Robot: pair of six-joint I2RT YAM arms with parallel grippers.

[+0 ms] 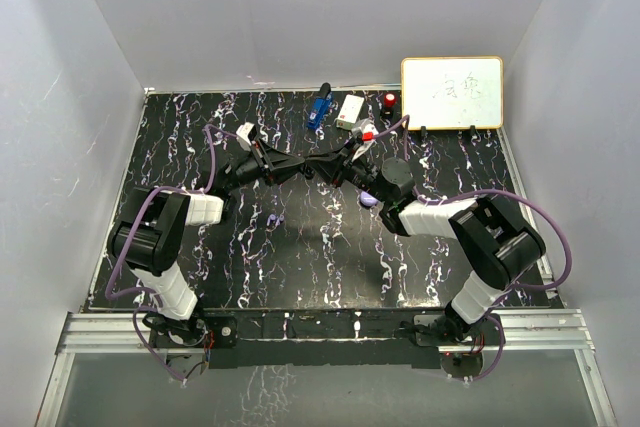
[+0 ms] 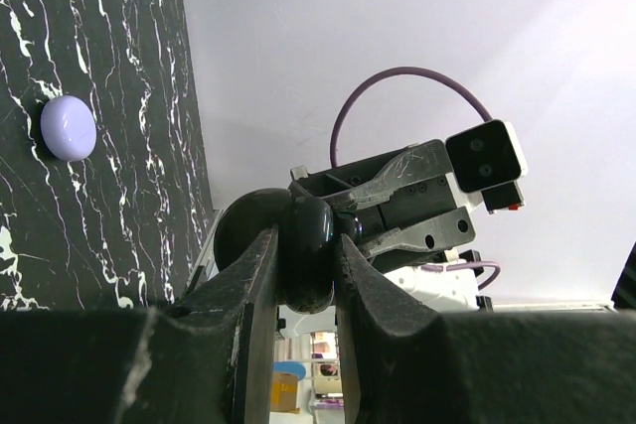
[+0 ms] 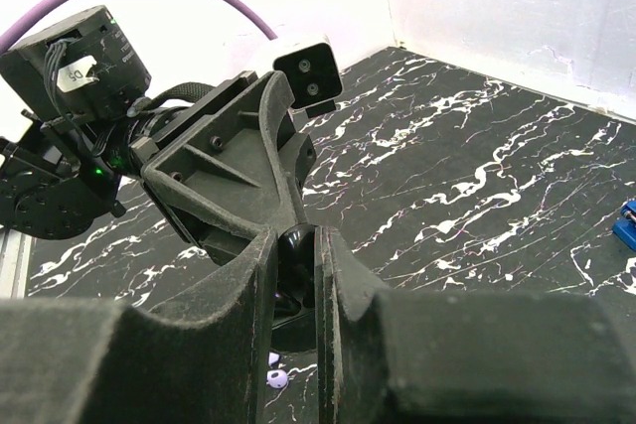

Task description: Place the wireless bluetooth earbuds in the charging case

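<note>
A glossy black case (image 2: 308, 260) is raised above the table where both grippers meet, near the centre of the top view. My left gripper is shut on it, and a second rounded black part bulges out beside the fingers. From the other side, my right gripper is also shut on the black case (image 3: 296, 250). How far the case is opened cannot be told, and its inside is hidden. Lilac earbuds (image 1: 275, 219) lie on the table below my left arm; part of them (image 3: 276, 378) shows in the right wrist view.
A lilac oval object (image 2: 69, 128) rests on the marbled table, below the right gripper in the top view. Along the back stand a blue tool (image 1: 319, 112), a white box (image 1: 350, 110), a red-topped bottle (image 1: 388, 104) and a whiteboard (image 1: 452, 92). The front middle is clear.
</note>
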